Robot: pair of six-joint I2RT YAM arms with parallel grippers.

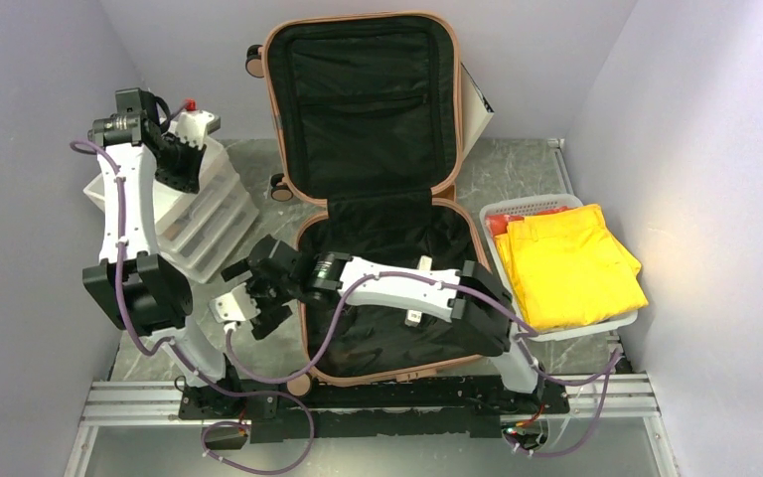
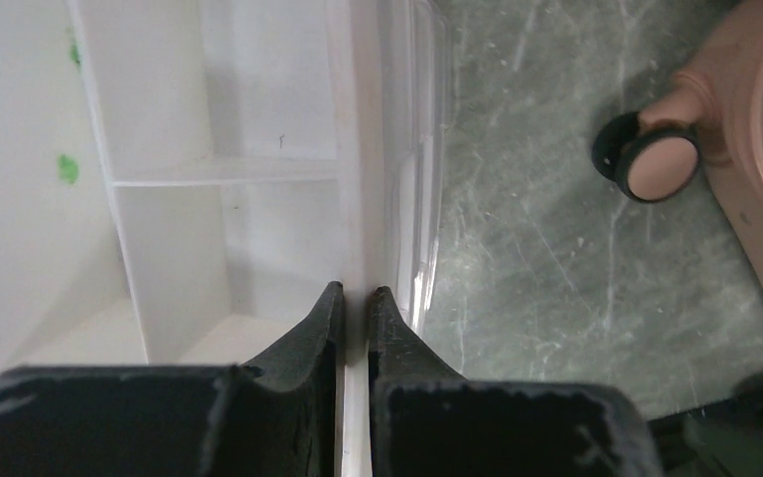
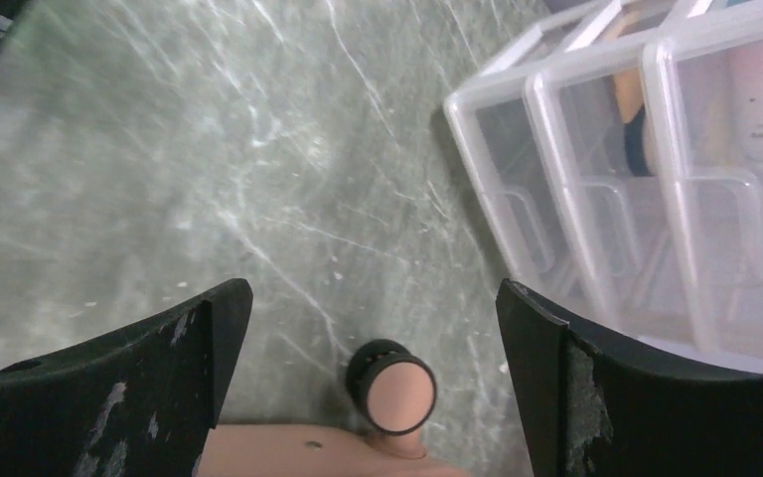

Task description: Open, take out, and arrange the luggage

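An open suitcase (image 1: pixel 382 343) with dark lining stands centre, lid raised at the back; a white bar (image 1: pixel 413 318) lies in it, partly under my right arm. At left stands a white tiered organiser (image 1: pixel 209 238), bottles and other items showing through its clear sides in the right wrist view. My left gripper is shut on the organiser's white edge. My right gripper is open over the floor beside the suitcase's left wheel, facing the organiser, nothing between its fingers.
A basket (image 1: pixel 586 328) with folded yellow clothing (image 1: pixel 571 268) sits at right. Grey floor (image 1: pixel 268 229) is clear between organiser and suitcase. Walls close in both sides and the back.
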